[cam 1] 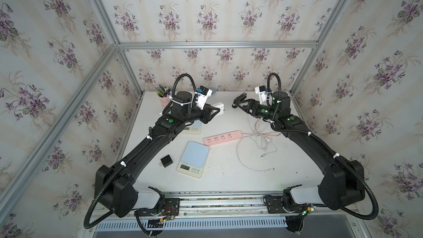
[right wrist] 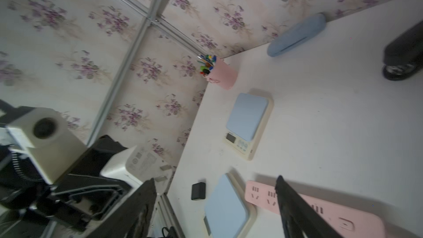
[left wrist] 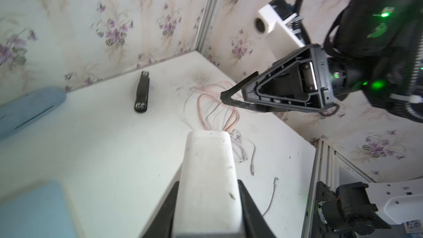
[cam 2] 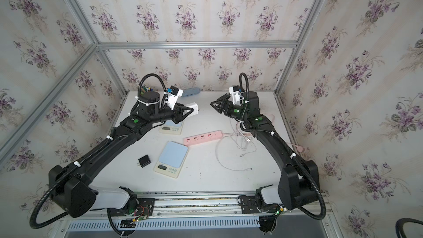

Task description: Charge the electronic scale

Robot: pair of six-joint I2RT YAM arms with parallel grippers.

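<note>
My left gripper [cam 1: 214, 112] is shut on a white block-shaped charger [left wrist: 209, 180], lifted over the table. Its far face, with metal plug prongs on it, shows toward my right wrist view. My right gripper is open in the air to the right, nothing between its fingers. One electronic scale [cam 1: 193, 154] with a blue plate lies at the front. A second scale [right wrist: 248, 119] lies farther back, partly covered by the left arm in the top views. A pink power strip [cam 1: 223, 138] lies mid-table, apart from both grippers. White cables [cam 1: 264, 145] lie loose to its right.
A black adapter [cam 2: 144, 160] sits left of the front scale. At the back are a pink pen cup [right wrist: 223, 75], a blue case [right wrist: 297, 34] and a black stapler [left wrist: 142, 91]. The front middle of the table is clear.
</note>
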